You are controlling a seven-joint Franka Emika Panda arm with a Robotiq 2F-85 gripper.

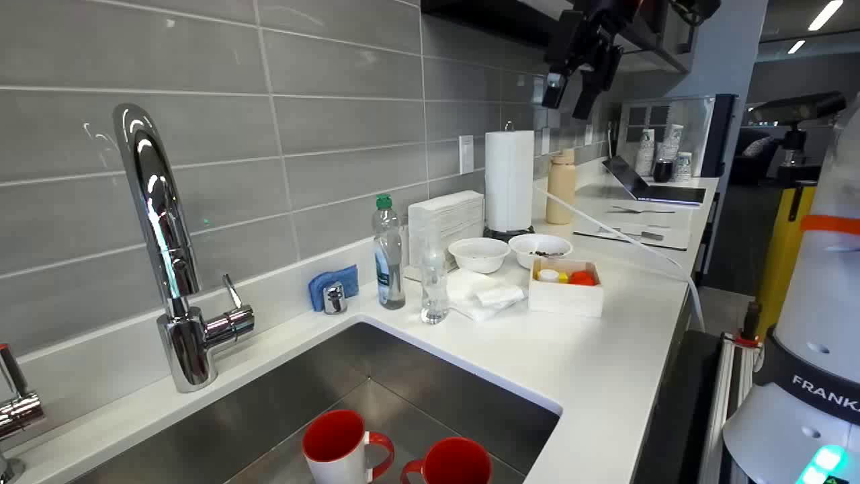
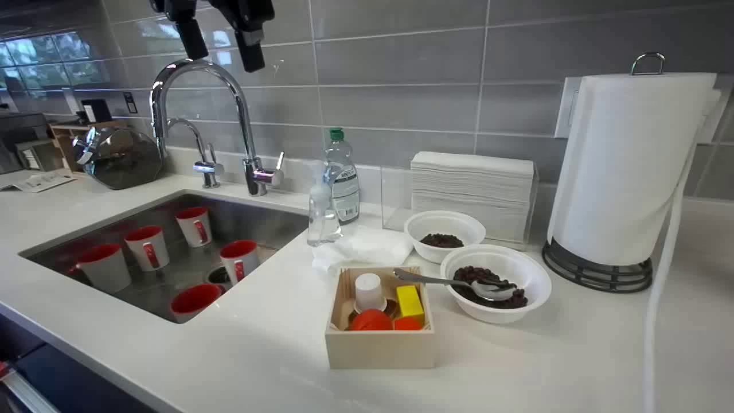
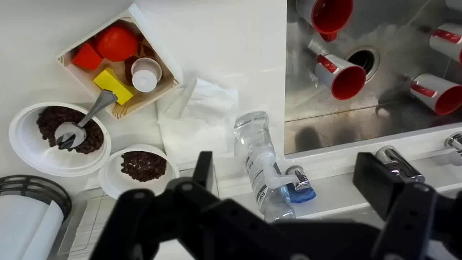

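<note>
My gripper is open and empty, held high above the counter near the tiled wall. In exterior view 2 the gripper [image 2: 225, 58] hangs in the air in front of the tall faucet, touching nothing. A wooden box [image 2: 380, 351] on the counter holds a white cup [image 2: 369, 292], a yellow block [image 2: 410, 303] and red pieces [image 2: 371, 320]. Beside it, a larger white bowl [image 2: 533, 279] contains dark beans and a spoon [image 2: 492, 290]. Behind stands a smaller bowl [image 2: 447, 221] of beans. Several red-and-white mugs [image 2: 147, 248] are in the sink [image 2: 275, 223].
A clear pump bottle [image 2: 321, 213] and a green-capped soap bottle [image 2: 342, 179] stand by the sink's corner. Crumpled paper [image 2: 364, 248] lies behind the box. Napkins [image 2: 475, 196] and a paper towel roll [image 2: 623, 172] line the wall. The counter's front [image 2: 261, 351] is clear.
</note>
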